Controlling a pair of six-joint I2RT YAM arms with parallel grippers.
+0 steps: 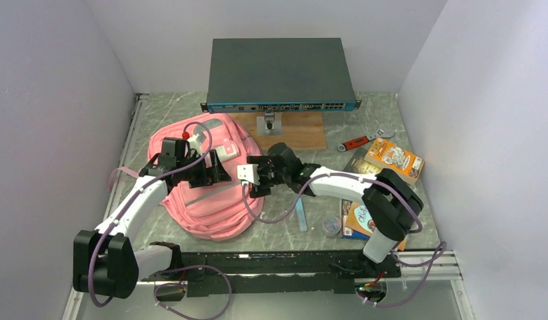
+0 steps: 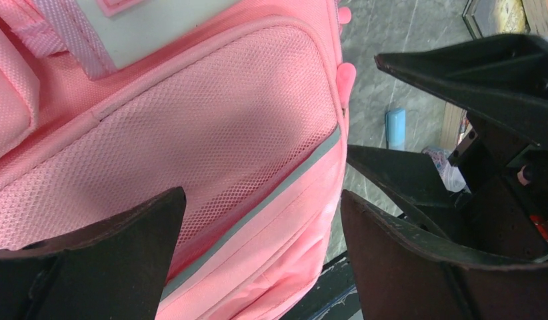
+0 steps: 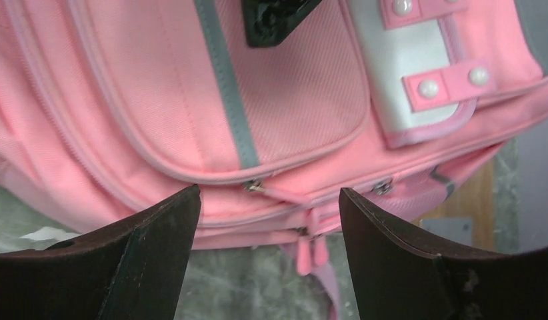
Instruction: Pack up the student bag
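The pink backpack (image 1: 215, 210) lies on the table at left, front pocket up. Over its upper middle, my left gripper (image 1: 221, 168) stands partly open; in the left wrist view the mesh pocket (image 2: 218, 120), a grey stripe and plain pink fabric show between its fingers. At the bag's right edge is my right gripper (image 1: 253, 178), its fingers apart. Zipper pulls (image 3: 303, 257) hang at the bag's edge between its fingers in the right wrist view; neither finger visibly grips them. An orange book (image 1: 395, 159) and a blue-edged book (image 1: 355, 228) lie at right, along with a light-blue case (image 1: 301, 215).
A clear round container (image 1: 332, 226) and a red-handled wrench (image 1: 358, 143) lie on the table. A dark rack unit (image 1: 278, 73) overhangs the back above a wooden board (image 1: 298, 133). The right arm covers part of the books.
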